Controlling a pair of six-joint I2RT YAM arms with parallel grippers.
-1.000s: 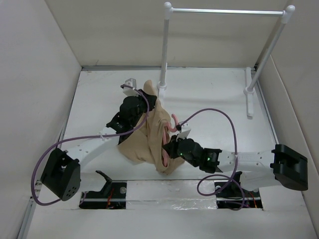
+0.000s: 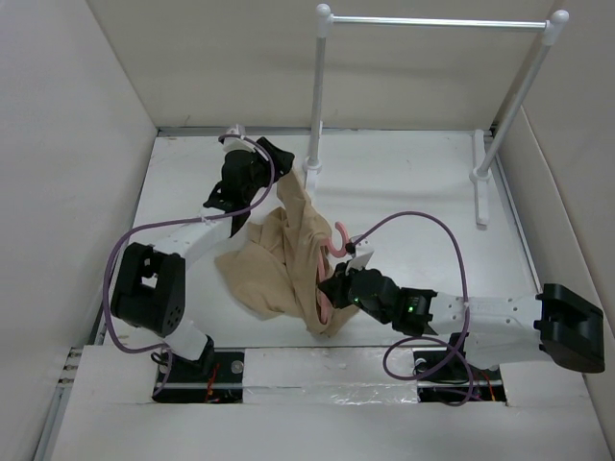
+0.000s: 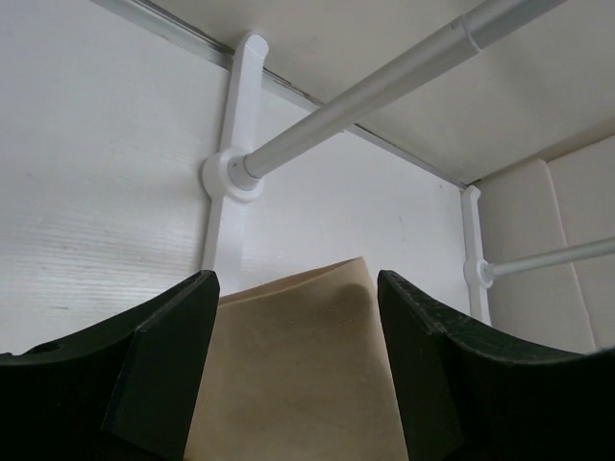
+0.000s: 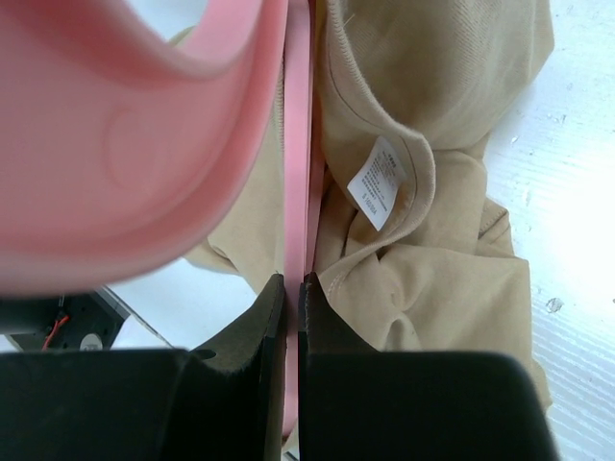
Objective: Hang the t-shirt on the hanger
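The tan T-shirt (image 2: 259, 269) lies bunched on the white floor, its upper end lifted toward the rack's left post. My left gripper (image 2: 282, 157) is open at that end; in the left wrist view a folded top edge of cloth (image 3: 307, 336) sits between and beyond its open fingers. My right gripper (image 2: 331, 282) is shut on the pink hanger (image 4: 296, 192), which runs inside the shirt's opening, its hook standing out at the right. A white label (image 4: 377, 182) shows on the hem beside it.
A white rack with a top bar (image 2: 432, 21) and two posts stands at the back. Side walls bound the space. The floor right of the shirt, between the rack's feet (image 2: 480, 202), is clear.
My left gripper has moved down toward the back and left, to the shirt's raised end. My right gripper and the hanger have shifted slightly toward the right.
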